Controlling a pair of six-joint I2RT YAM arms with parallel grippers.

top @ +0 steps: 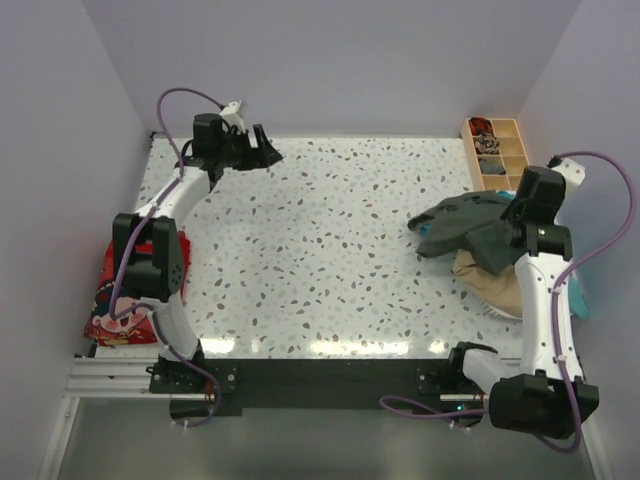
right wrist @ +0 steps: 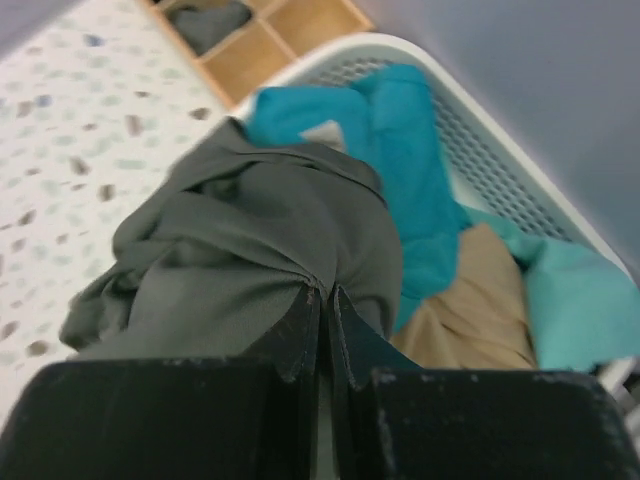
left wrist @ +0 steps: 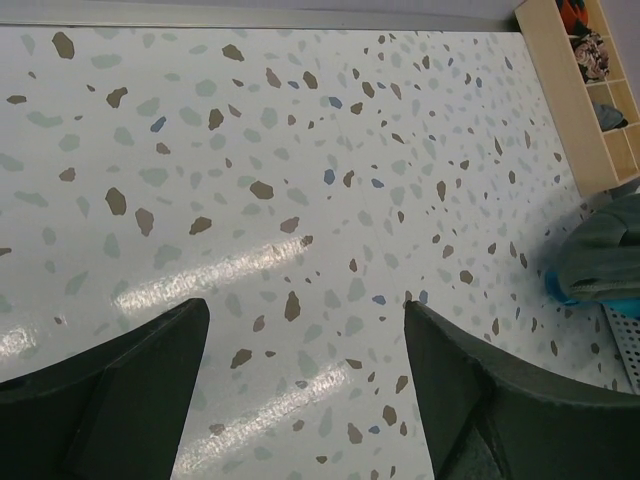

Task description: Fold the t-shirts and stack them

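Observation:
A dark grey-green shirt (top: 465,228) hangs bunched over the left side of the white basket and above the table. My right gripper is shut on its gathered cloth, which runs down between the fingers in the right wrist view. Below it in the basket lie a tan cloth (top: 490,285) and teal cloth (right wrist: 400,190). A red shirt with a cartoon print (top: 125,318) lies flat at the far left, partly covered by my left arm. At the back left, my left gripper (top: 272,148) stands open over bare table, its fingers (left wrist: 150,390) apart and empty.
A wooden compartment box (top: 512,150) with small rolled cloths stands at the back right. The basket's perforated wall (right wrist: 490,150) sits close to the right-hand wall. The speckled table (top: 320,240) is clear across the middle.

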